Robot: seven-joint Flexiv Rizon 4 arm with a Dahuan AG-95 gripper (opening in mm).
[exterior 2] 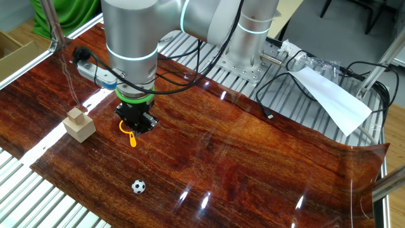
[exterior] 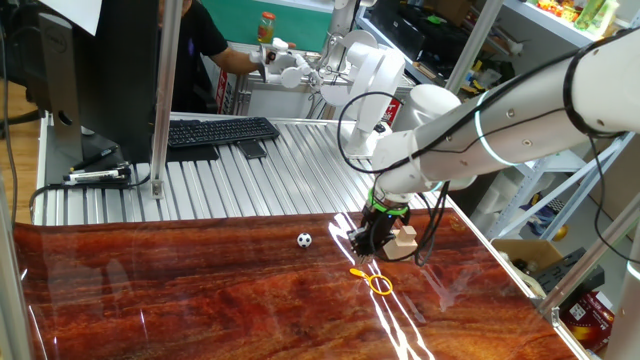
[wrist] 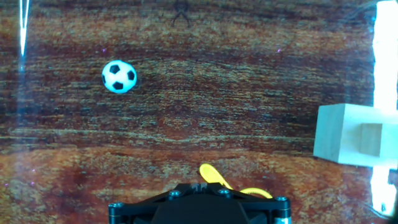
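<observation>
My gripper is black and hangs below the green ring of the arm, over the wooden-patterned table. Its fingers cannot be made out clearly enough to tell how they stand, and nothing is seen held. An orange-yellow ring with a flat tab lies on the table beneath it; in the wrist view the gripper's body covers part of this ring. A small black-and-white football rests apart on bare table. Pale wooden blocks, a small one on a larger one, stand to one side, partly behind the gripper in exterior view 1.
The glossy brown table sheet is largely clear. Behind it, a slatted metal surface carries a keyboard. A black cable loops beside the arm. White paper lies at the far side.
</observation>
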